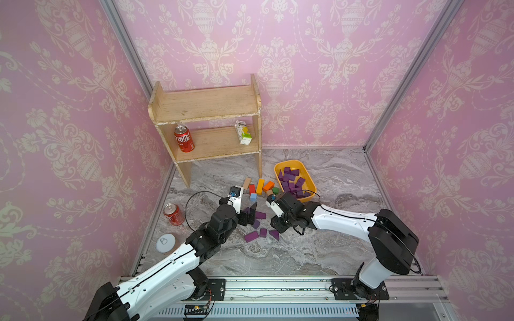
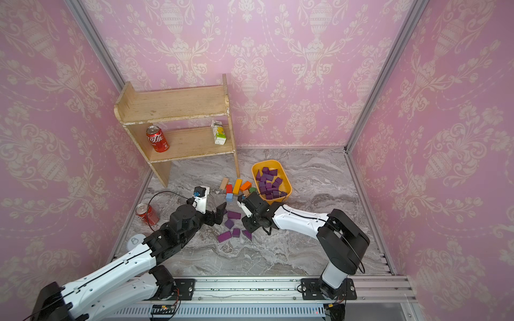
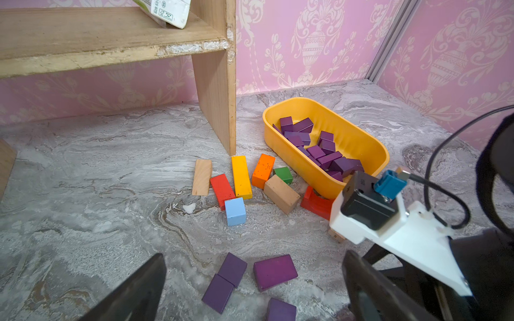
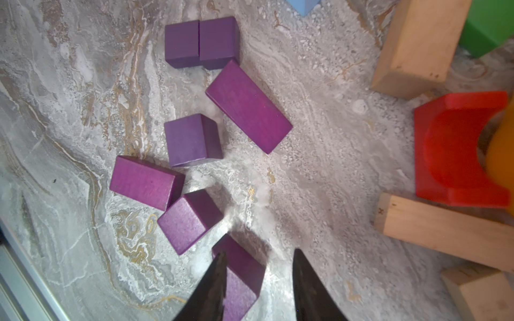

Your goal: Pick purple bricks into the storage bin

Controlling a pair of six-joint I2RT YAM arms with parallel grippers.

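Note:
Several purple bricks (image 4: pixel 249 107) lie loose on the marble in front, and more (image 3: pixel 313 152) sit in the yellow bin (image 3: pixel 283 144) at back centre-right. My left gripper hangs open above the loose bricks, nothing between its fingertips. My right gripper is raised over the bricks, close to the bin's near side. A purple brick (image 4: pixel 241 267) shows behind and between its fingertips; I cannot tell whether it is held or lies below.
Wooden and coloured blocks (image 3: pixel 241 174) lie between the loose bricks and the bin. A wooden shelf (image 1: pixel 203 107) stands at back left, with a can (image 1: pixel 173 214) and round lid (image 1: pixel 165 243) below on the left. The back right is clear.

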